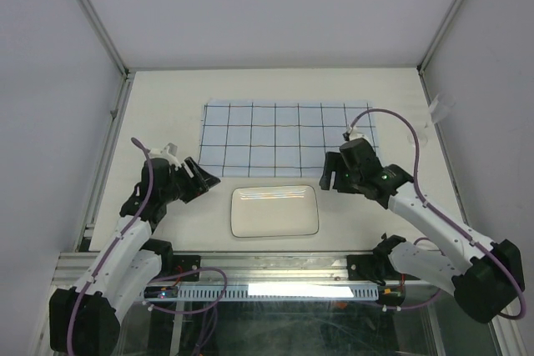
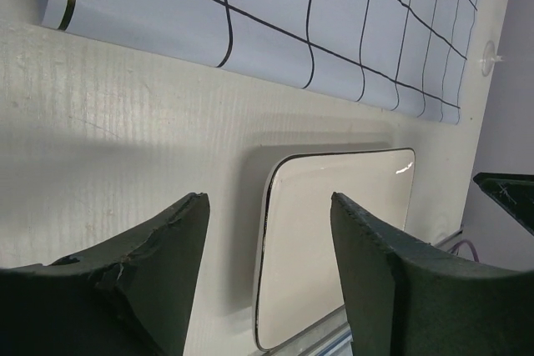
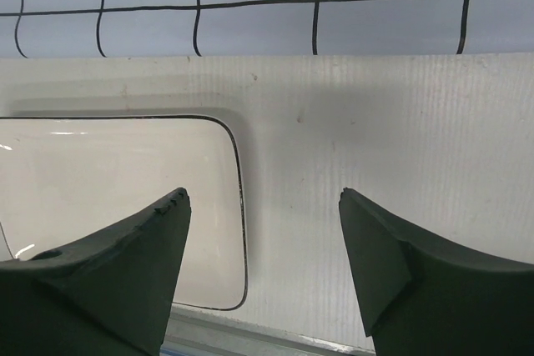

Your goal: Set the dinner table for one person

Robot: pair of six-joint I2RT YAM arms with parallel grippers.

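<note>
A cream rectangular tray (image 1: 274, 211) with a dark rim lies flat near the front of the table. Behind it is spread a white cloth (image 1: 275, 137) with a black grid, flat and straight. My left gripper (image 1: 210, 179) stands open off the tray's left end; in the left wrist view the tray's left rim (image 2: 266, 231) shows between the fingertips, below them. Over the tray's right end my right gripper (image 1: 331, 184) is also open, and the right rim (image 3: 241, 206) appears between its fingers. Neither gripper holds anything.
A clear stemmed glass (image 1: 439, 108) stands at the right side of the table, its round foot (image 2: 488, 57) visible in the left wrist view. Bare table lies left and right of the cloth. Part of the left side is hidden by my left arm.
</note>
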